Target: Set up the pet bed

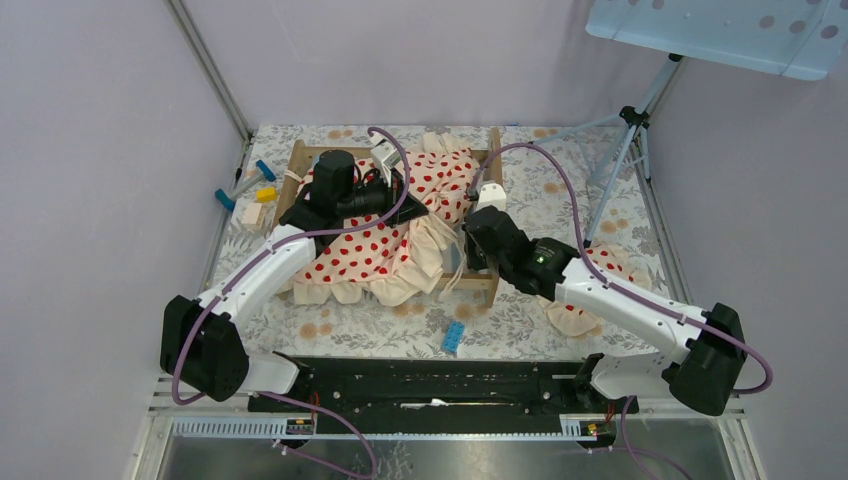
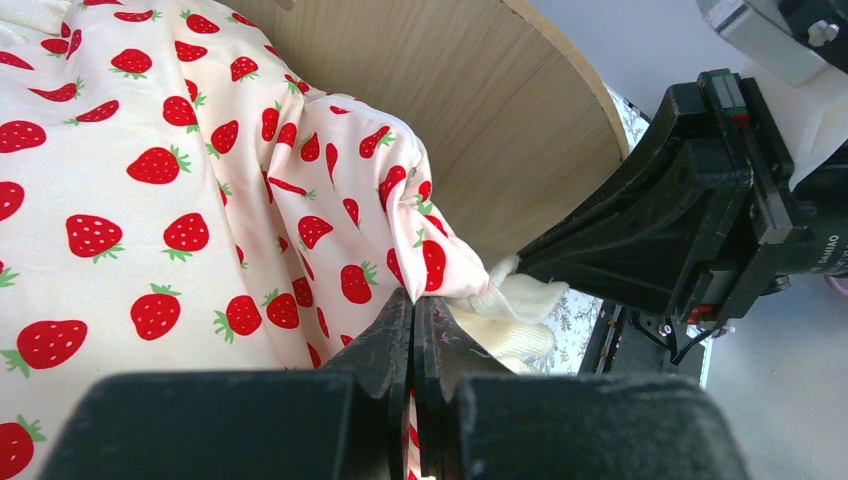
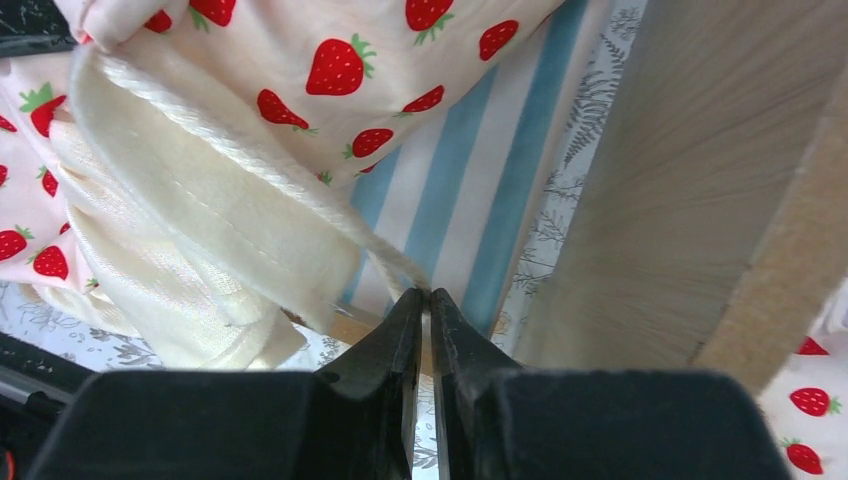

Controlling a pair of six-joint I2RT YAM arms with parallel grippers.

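Note:
A strawberry-print cushion cover (image 1: 360,258) with cream frills and ties lies in the wooden bed frame (image 1: 300,150). My left gripper is shut at a bunched fold of the cover, near its cream band; whether cloth is between the tips is unclear. My right gripper is shut on a cream cord (image 3: 340,222) that runs from the cover's bunched corner, above a blue-striped board (image 3: 460,200) beside the frame's wooden side (image 3: 700,180).
A second strawberry cloth (image 1: 570,320) lies right of the frame. A blue block (image 1: 452,336) sits in front. Small tools and blocks (image 1: 266,195) lie at left. A blue tripod stand (image 1: 630,120) occupies the back right.

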